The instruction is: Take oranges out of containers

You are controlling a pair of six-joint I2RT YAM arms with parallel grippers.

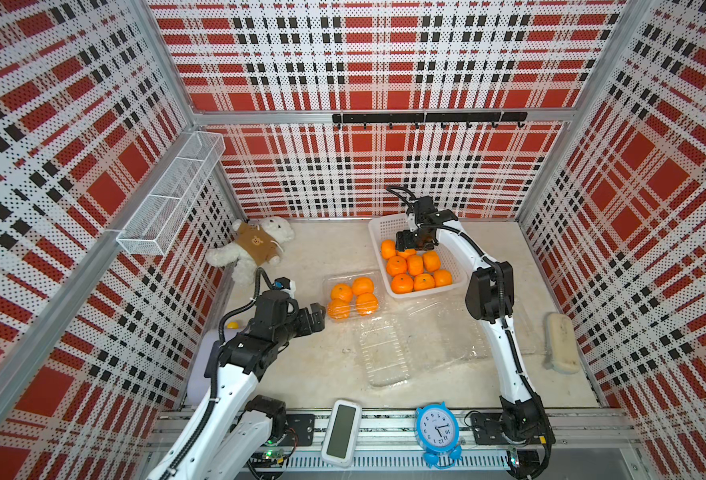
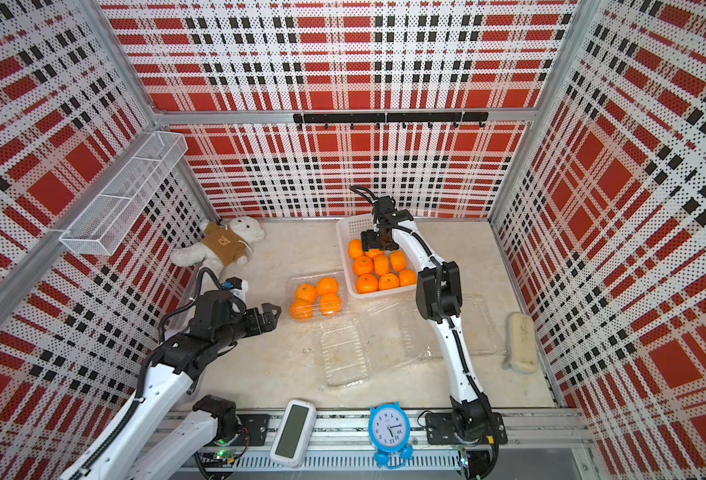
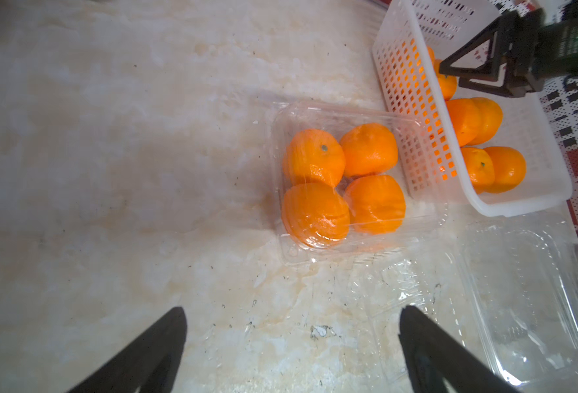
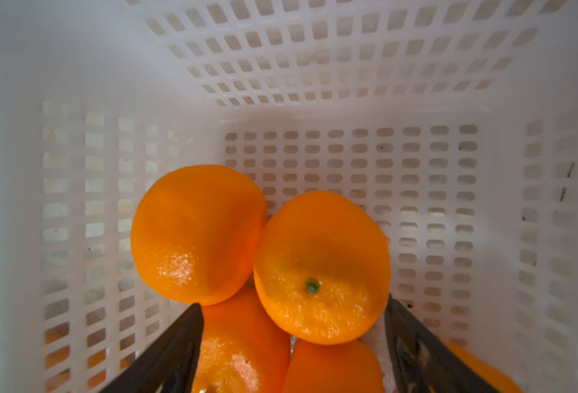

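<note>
A white perforated basket (image 1: pixel 377 228) holds several oranges. Over its back part my right gripper stands open, pointing down, fingertips either side of an orange with a green stem spot (image 4: pixel 321 255); another orange (image 4: pixel 197 229) rests against it. Left of the basket, a clear plastic container (image 3: pixel 276 150) holds several oranges (image 3: pixel 315 157), seemingly under clear plastic. My left gripper is open with nothing between its fingers, left of that container in the top views.
Empty clear containers (image 1: pixel 385 352) lie at the front middle and right. A plush bear (image 1: pixel 249 244) sits back left, a beige object (image 1: pixel 561 344) at the right. A clock (image 1: pixel 437 432) is on the front rail. The table's left middle is mostly clear.
</note>
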